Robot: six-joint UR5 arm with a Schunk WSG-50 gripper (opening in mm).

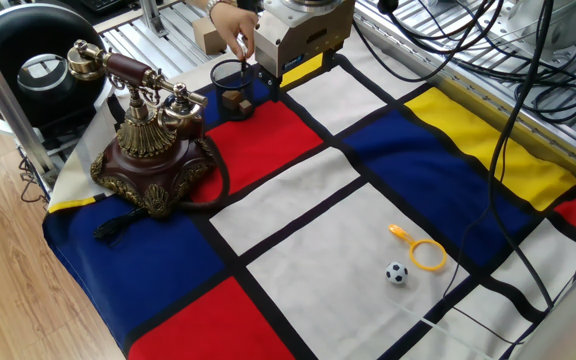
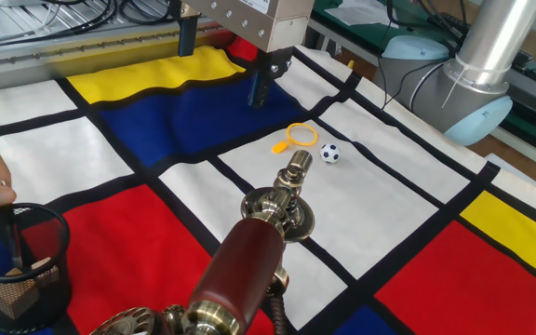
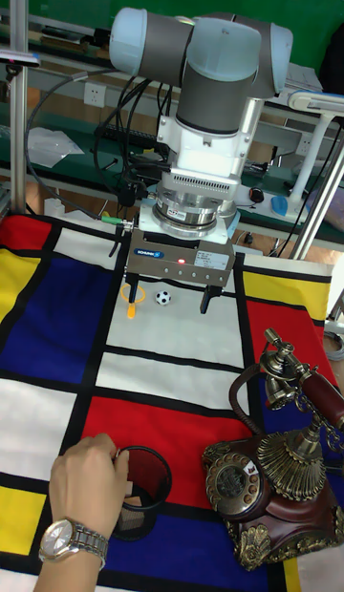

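Observation:
My gripper (image 2: 221, 78) hangs over the cloth with its two fingers wide apart, and nothing shows between them. A yellow magnifying-glass-shaped ring (image 1: 427, 255) lies on a white patch of the cloth. Close to it rests a small black-and-white football (image 1: 396, 272). In exterior view 3 the ring (image 3: 132, 295) and ball (image 3: 162, 299) appear below the gripper body, near its fingers. A black mesh cup (image 2: 19, 279) holds wooden blocks (image 2: 21, 290). A person's hand (image 1: 232, 22) reaches to the cup from above, grasping something thin and dark.
An ornate brown and brass telephone (image 1: 153, 165) stands on the colour-blocked cloth (image 1: 298, 280), its handset (image 2: 235, 279) resting on top. A wooden block (image 1: 208, 36) sits behind the cup. Black cables (image 1: 513, 150) hang along the right side in exterior view 1. The cloth's middle is clear.

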